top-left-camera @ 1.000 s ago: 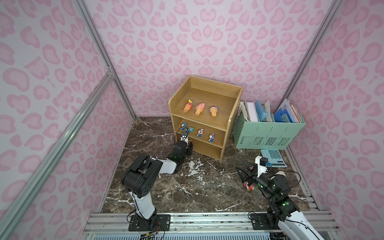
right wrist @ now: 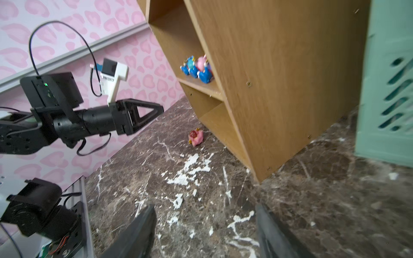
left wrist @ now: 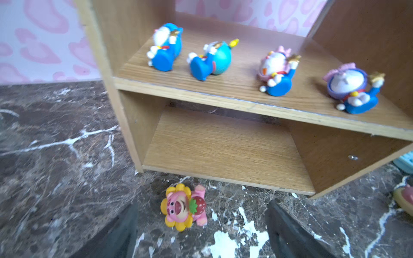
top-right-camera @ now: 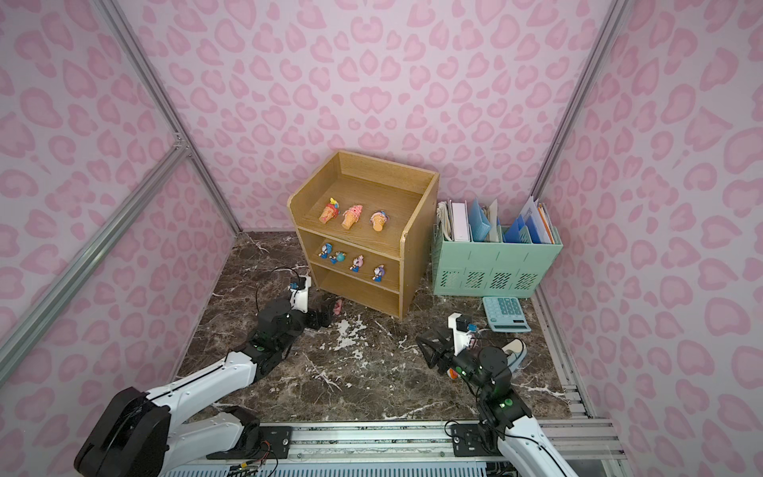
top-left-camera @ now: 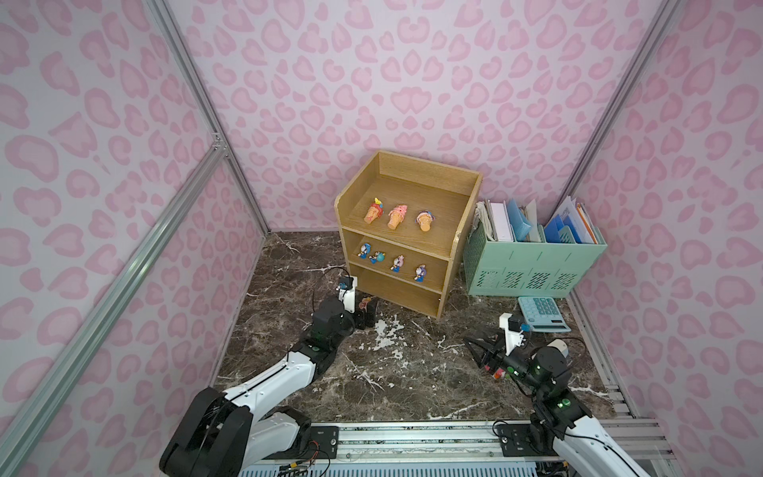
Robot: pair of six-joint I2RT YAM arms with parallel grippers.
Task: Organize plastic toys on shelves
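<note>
A pink bear toy with a yellow flower collar (left wrist: 180, 207) lies on the marble table in front of the shelf unit (top-right-camera: 409, 266), below the empty bottom board (left wrist: 223, 150). My left gripper is open, its blurred fingers apart, with the bear ahead between them and not touched. Several blue-clad toys (left wrist: 275, 71) sit in a row on the middle shelf. Three ice-cream-like toys (top-left-camera: 397, 216) lie on the top shelf. My right gripper stands open and empty on the right side. A red toy (top-left-camera: 499, 372) on the table is partly hidden under the right arm.
A green crate of folders (top-left-camera: 534, 266) stands right of the shelf, with a calculator (top-left-camera: 543, 314) before it. A pale object (top-right-camera: 515, 353) sits behind the right arm. The table's middle is clear.
My left arm has drawn back from the shelf toward the left, uncovering the bear on the table. The right gripper has shifted slightly left and down.
</note>
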